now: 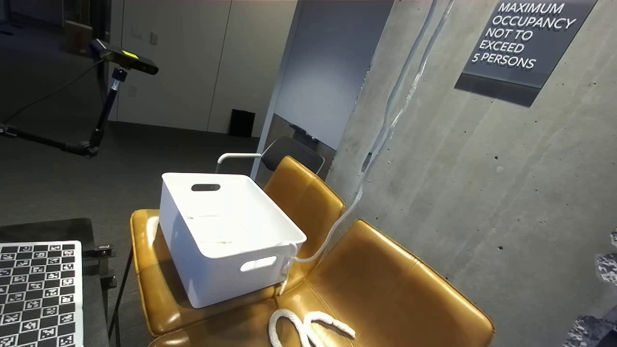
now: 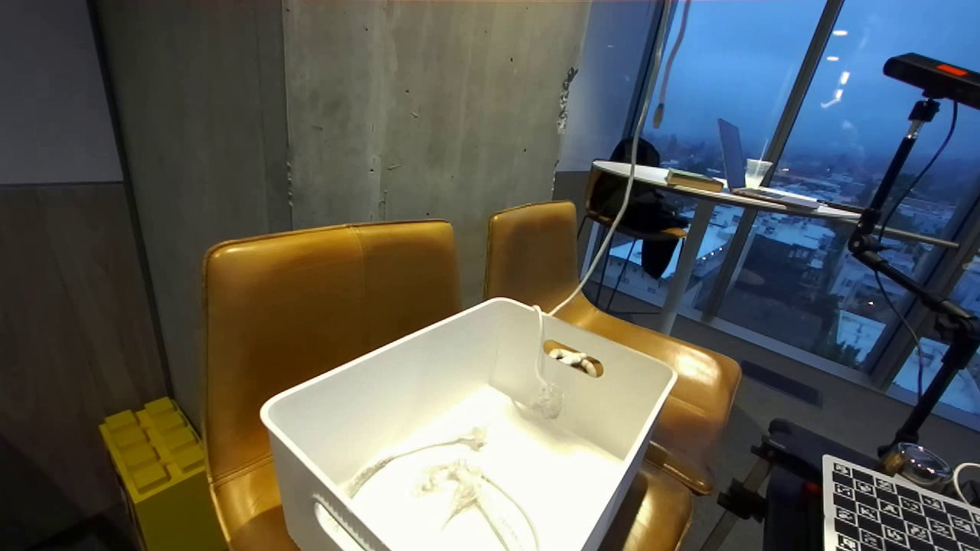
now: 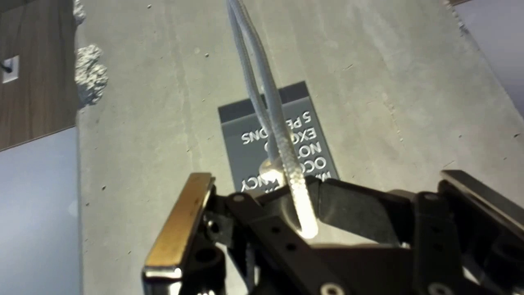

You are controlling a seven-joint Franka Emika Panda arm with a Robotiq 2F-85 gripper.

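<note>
In the wrist view my gripper is shut with a pale rope looped over it, its fingertips (image 3: 353,209) together where the rope crosses them. Two strands of the rope (image 3: 282,128) run away from the fingers, side by side. Neither outside view has the gripper in frame. The same rope (image 1: 376,147) comes down from above, sags over the chair and reaches the rim of the white bin (image 1: 179,254). One short strand of the rope (image 2: 659,115) dangles free. Another end of the rope (image 2: 548,401) hangs inside the bin, frayed or knotted.
More pale cord (image 2: 464,477) lies on the bin's bright floor. A thick white rope (image 1: 306,332) curls on the tan chair (image 1: 399,289) beside it. Behind rises a concrete wall (image 1: 439,191). A checkered board (image 1: 40,295) lies on a dark stand at the left.
</note>
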